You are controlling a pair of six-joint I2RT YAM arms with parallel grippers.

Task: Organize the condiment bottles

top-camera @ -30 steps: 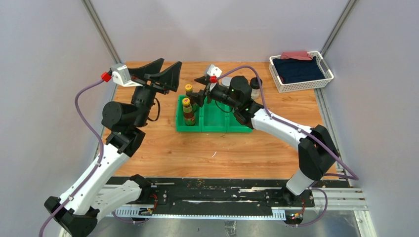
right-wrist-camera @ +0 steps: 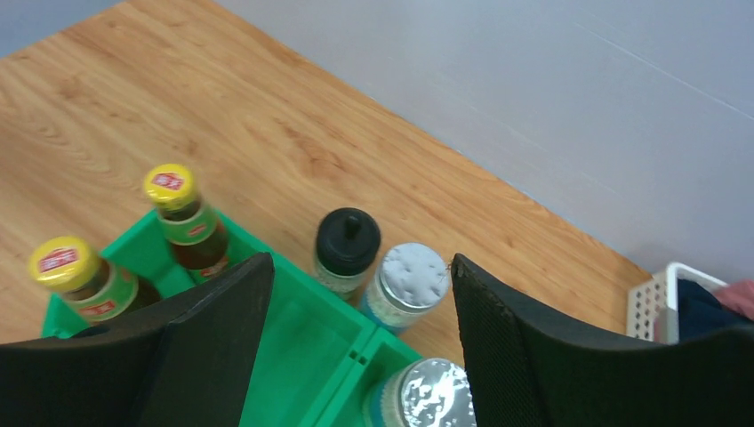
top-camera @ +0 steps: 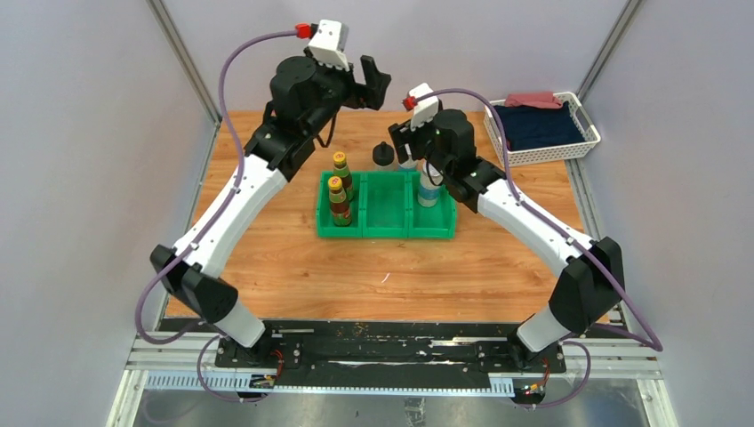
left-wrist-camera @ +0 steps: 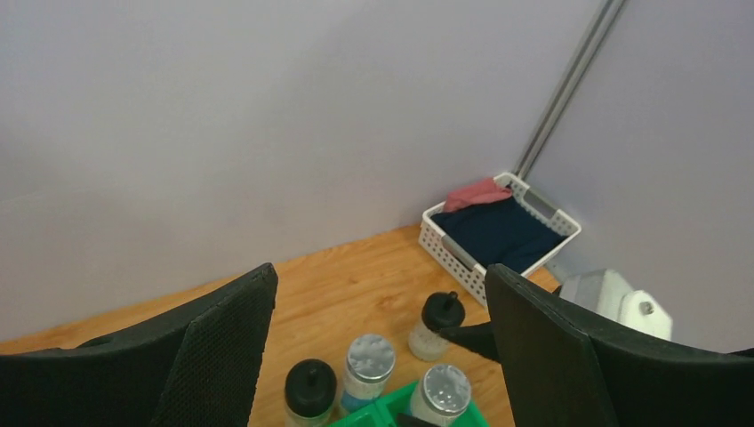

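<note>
Two yellow-capped sauce bottles (top-camera: 340, 206) (right-wrist-camera: 185, 227) stand in the left compartment of the green organizer (top-camera: 386, 233); its middle is empty. A silver-lidded jar (right-wrist-camera: 423, 396) sits in the right compartment. Behind the organizer stand a black-lidded jar and another silver-lidded jar (left-wrist-camera: 370, 360); the left wrist view also shows a second black-lidded jar (left-wrist-camera: 442, 316) farther right. My left gripper is open, raised high above the back of the table. My right gripper is open, above the jars and organizer, nothing seen between its fingers.
A white basket (top-camera: 533, 156) with dark and pink cloth stands at the back right. The front and left of the wooden table (top-camera: 386, 289) are clear. Walls surround the back and sides.
My left gripper has risen and moved toward the back and right. My right gripper has moved right and back, uncovering the left black-lidded jar behind the organizer in the top view.
</note>
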